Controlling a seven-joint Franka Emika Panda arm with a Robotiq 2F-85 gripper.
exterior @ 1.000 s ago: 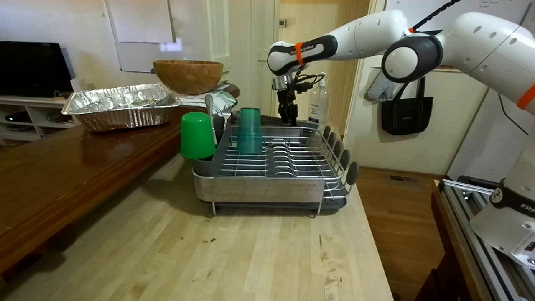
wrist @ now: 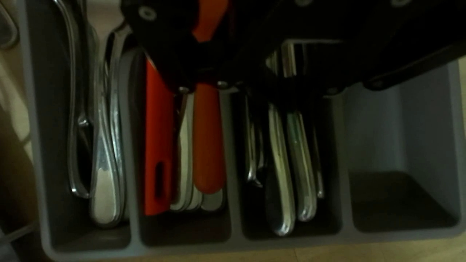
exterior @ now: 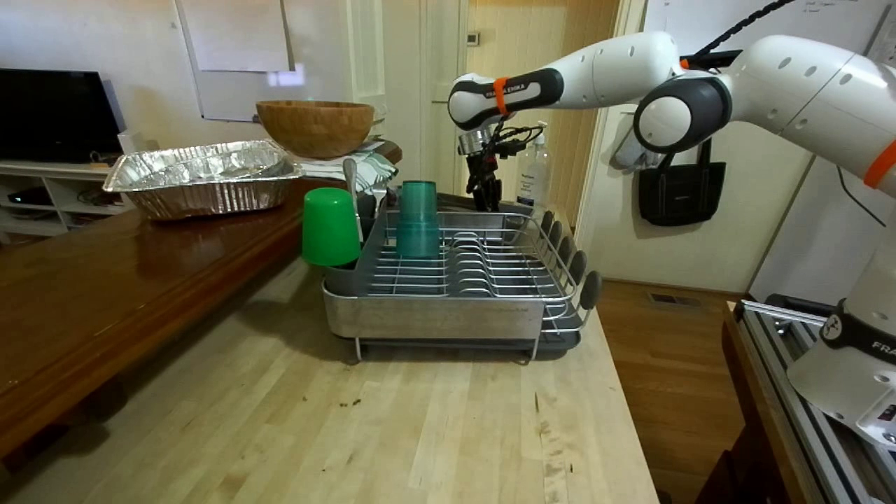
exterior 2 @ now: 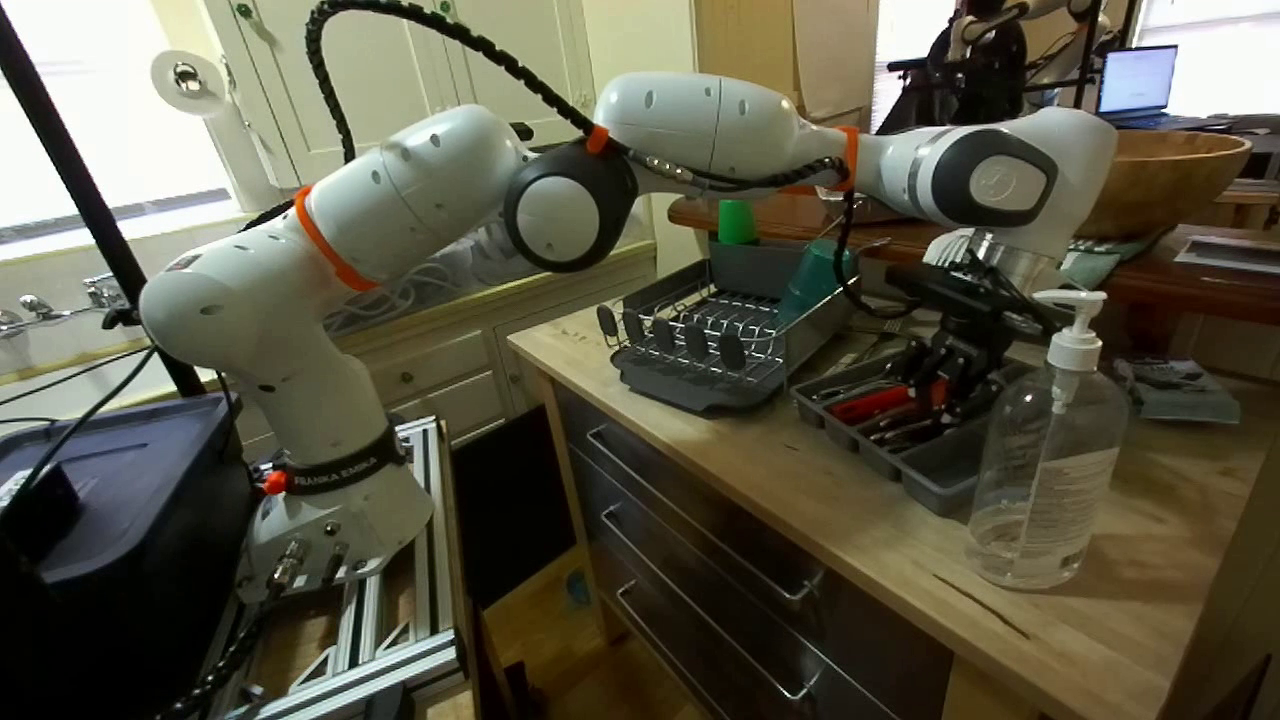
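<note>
My gripper [exterior 2: 941, 394] points down into the grey cutlery tray [exterior 2: 931, 490]. The wrist view shows its dark fingers over the third compartment from the left, where several silver handles [wrist: 301, 174] lie lengthwise. Some light shows between the fingers, but their tips are too dark to tell whether they touch a handle. One compartment to the left are a flat red handle [wrist: 159, 131] and a rounded orange-red handle [wrist: 208, 144]. Silver cutlery [wrist: 105, 192] fills the leftmost compartment. The rightmost compartment [wrist: 402, 196] looks empty. In exterior view 1, the dish rack partly hides the gripper's lower end.
A dish rack [exterior: 432, 319] holds a teal cup [exterior: 417, 222], with a green cup [exterior: 330, 227] at its side. Close to the tray stands a tall clear pump bottle [exterior 2: 1044, 492]. Counter surface in front of the rack [exterior: 378, 428] is clear.
My arm has come down a little, and the gripper sits slightly lower behind the rack. Rack, cups and bottle have stayed in place.
</note>
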